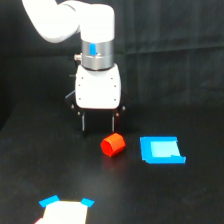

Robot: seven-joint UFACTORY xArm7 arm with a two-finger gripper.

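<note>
A short orange-red cylinder-like block point(113, 145) lies on the dark table near the middle of the camera view. Just behind and above it, slightly to its left, hangs my gripper point(98, 124), pointing down under the white arm. Its two thin fingers stand wide apart and the gap between them is empty. The right finger point(114, 121) is above the block in the picture; whether it is at the block's depth I cannot tell.
To the right, blue tape point(150, 159) frames a pale square point(164, 149) on the table. A white shape point(66, 213) with blue tape corners sits at the front left edge. Elsewhere the dark tabletop looks clear.
</note>
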